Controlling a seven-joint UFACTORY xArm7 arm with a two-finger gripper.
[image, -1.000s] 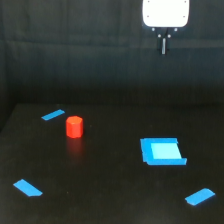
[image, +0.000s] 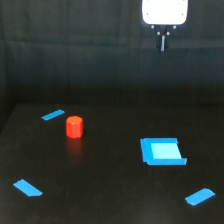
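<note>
A red block (image: 74, 127) with a faceted outline stands on the dark table, left of the middle. Over on the right lies a pale, light blue square patch (image: 165, 151), bordered by blue tape (image: 144, 146). My gripper (image: 162, 48) hangs at the top edge of the view, far above the table and away from the block. It shows only as a small dark tip under a white mount (image: 164, 11); whether its fingers are apart is too small to make out.
Short blue tape strips lie at the back left (image: 53, 115), front left (image: 27, 188) and front right (image: 200, 197). A black curtain (image: 80, 60) closes off the back. Bare table fills the space between block and patch.
My gripper and its white mount have shifted slightly upward and a touch to the left. The red block and the taped patch stay where they were.
</note>
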